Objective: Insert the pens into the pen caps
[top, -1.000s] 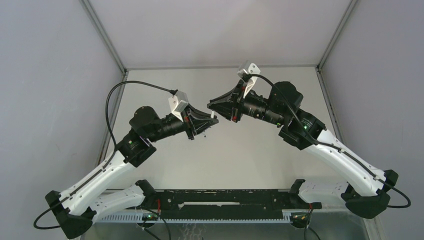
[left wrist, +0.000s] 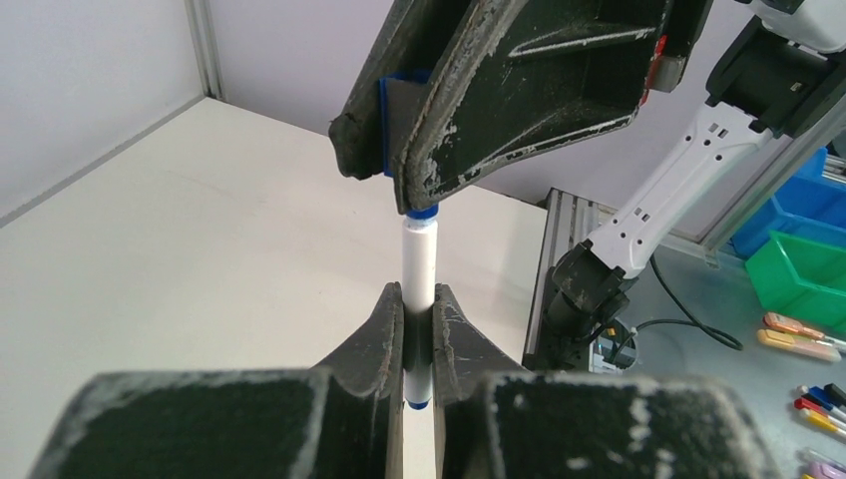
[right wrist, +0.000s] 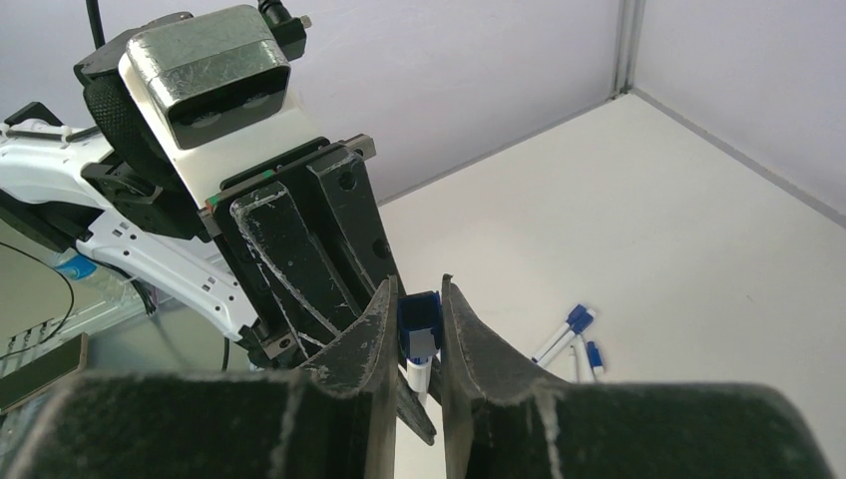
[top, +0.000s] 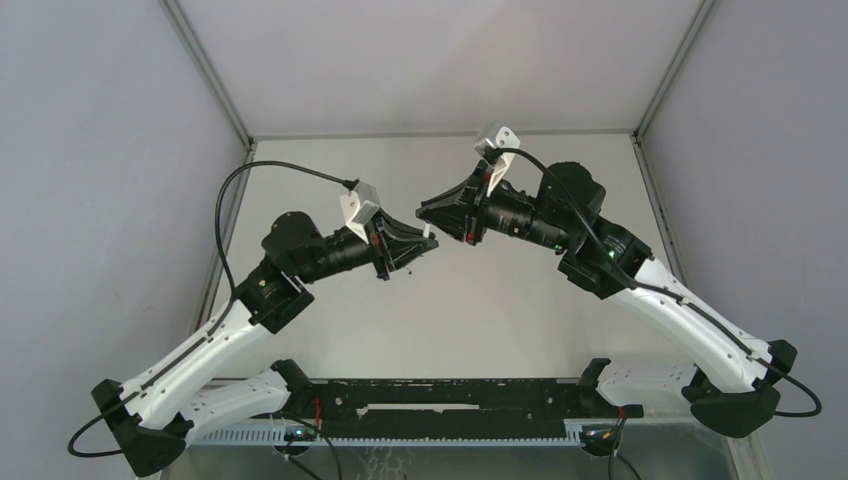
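Above the table, my two grippers meet near the middle. In the left wrist view, a white pen (left wrist: 419,261) stands upright between the fingers of my left gripper. Those fingers lie close on both sides of it; whether they grip it I cannot tell. My right gripper is shut on a blue pen cap (right wrist: 419,311), seen end-on in the right wrist view. Right at the pen's upper end, blue (left wrist: 423,213) shows just under the right fingertips, in line with the white barrel. The join itself is mostly hidden by the fingers.
Several other white pens with blue caps (right wrist: 580,318) lie on the white table (right wrist: 599,210) in the right wrist view. Blue (left wrist: 798,205) and green bins (left wrist: 793,264) and several coloured markers (left wrist: 798,344) sit off the table. Much of the tabletop is clear.
Between the earlier top views and now, my left arm has shifted very slightly to the right. My right arm looks unmoved, and the white pen stays between the two grippers.
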